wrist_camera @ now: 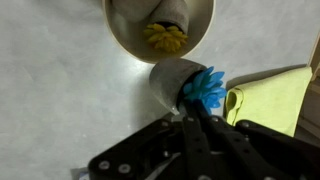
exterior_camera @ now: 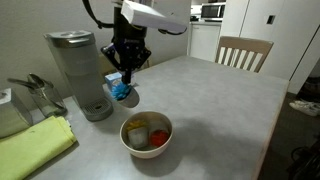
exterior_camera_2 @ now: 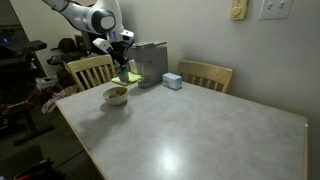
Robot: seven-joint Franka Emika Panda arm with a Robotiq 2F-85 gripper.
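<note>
A small grey pot (wrist_camera: 171, 80) with a blue flower (wrist_camera: 205, 88) hangs tilted in the air, with my gripper shut on it. The flower (exterior_camera: 122, 90) points toward the towel side in exterior view 1. Below and to the right of it there, a white bowl (exterior_camera: 147, 152) stands on the table. A yellow flower (wrist_camera: 165, 38) in a grey pot lies inside the bowl, and so does something red (exterior_camera: 157, 139). Where exactly the fingers meet the pot is partly hidden in the wrist view.
A yellow-green towel (exterior_camera: 35, 147) lies left of the bowl. Behind stand a grey coffee maker (exterior_camera: 83, 70) and a container of utensils (exterior_camera: 12, 112). A blue and white box (exterior_camera_2: 173, 81) sits farther along the table. The table right of the bowl is clear.
</note>
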